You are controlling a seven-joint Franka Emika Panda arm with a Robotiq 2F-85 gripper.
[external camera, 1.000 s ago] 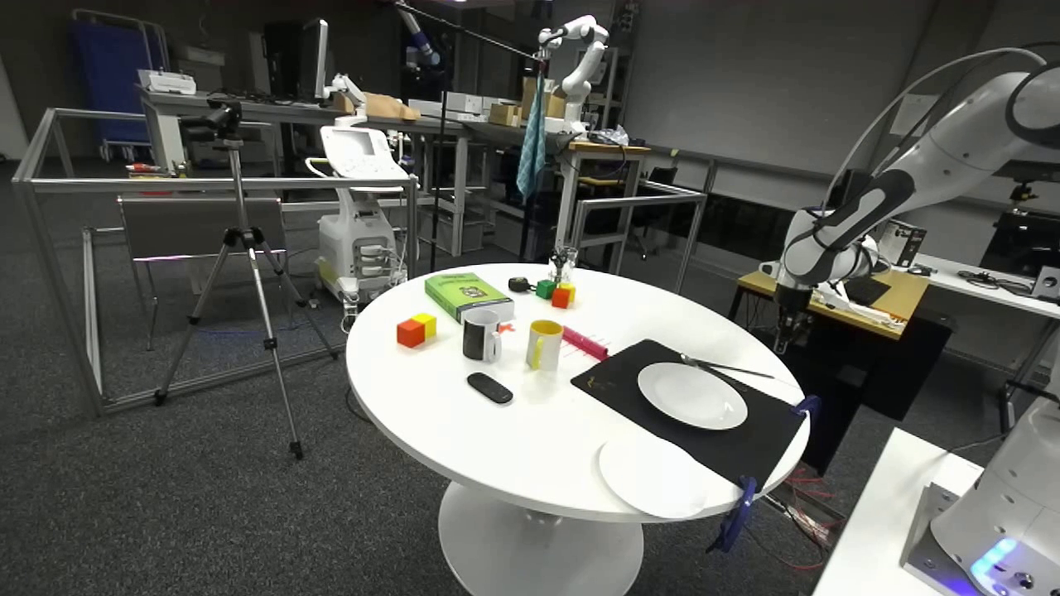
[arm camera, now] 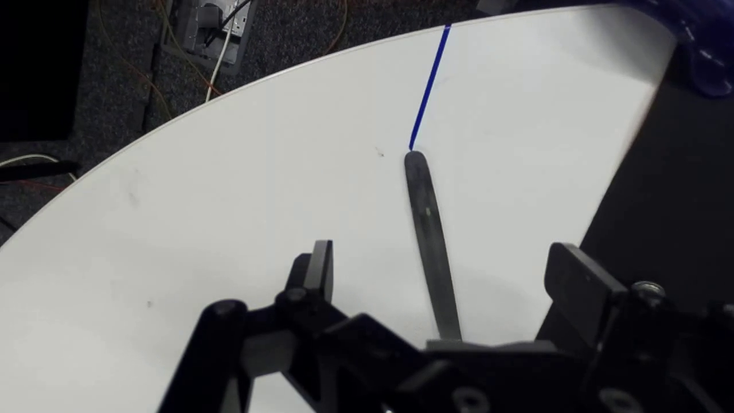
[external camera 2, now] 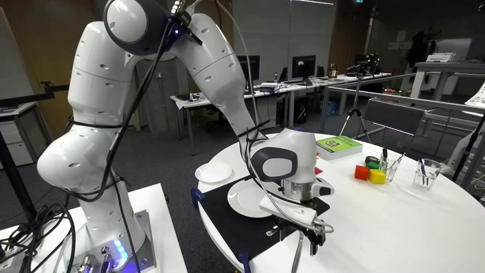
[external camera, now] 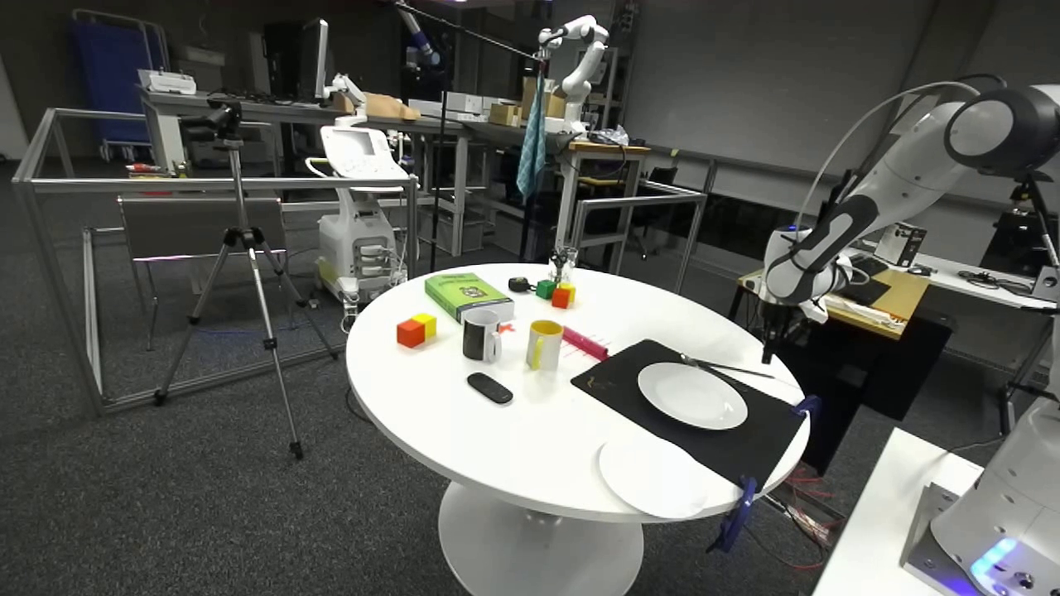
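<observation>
A metal utensil lies on the white table, its narrow handle (arm camera: 432,248) running between the spread fingers in the wrist view. My gripper is open above it, with clear space on either side of the handle. In exterior view 1, a slim utensil (external camera: 735,371) reaches from the black placemat (external camera: 626,372) past its edge, near a white plate (external camera: 692,396). The gripper hangs over the handle near that outer end. Exterior view 2 shows the utensil (external camera 2: 298,254) under the wrist; its other end is hidden by the gripper there.
Blue clamps (external camera: 733,516) hold the mat at the table edge. A second white plate (external camera: 651,477) sits beside it. Two mugs, a green book (external camera: 467,295), coloured cubes and glasses (external camera 2: 426,173) stand farther off. A blue line runs on the table from the handle's tip to the edge.
My arm has swung left in exterior view 1, bringing the gripper toward the table and slightly lower. The objects on the table stay where they were.
</observation>
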